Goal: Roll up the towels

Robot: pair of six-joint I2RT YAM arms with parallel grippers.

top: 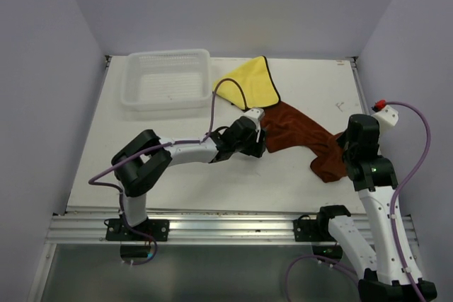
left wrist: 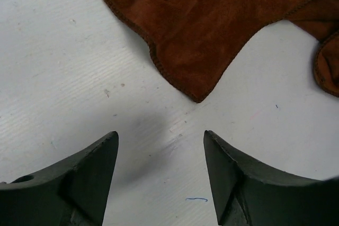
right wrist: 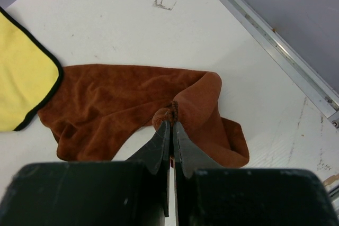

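A crumpled brown towel (top: 290,125) (left wrist: 201,35) (right wrist: 100,104) lies on the table, its right part bunched. A yellow towel (top: 248,83) (right wrist: 18,72) with black edging lies behind it. My left gripper (top: 258,146) stands open just short of the brown towel's near-left corner, with bare table between its fingers. My right gripper is shut at the bunched part of the brown towel; whether cloth is pinched between the tips is unclear. In the top view that gripper is mostly hidden by its arm.
An empty white plastic basket (top: 166,106) sits at the back left. The table (top: 127,167) is clear at the front left and middle. A metal rail (right wrist: 275,43) and wall border the right side, close to my right arm.
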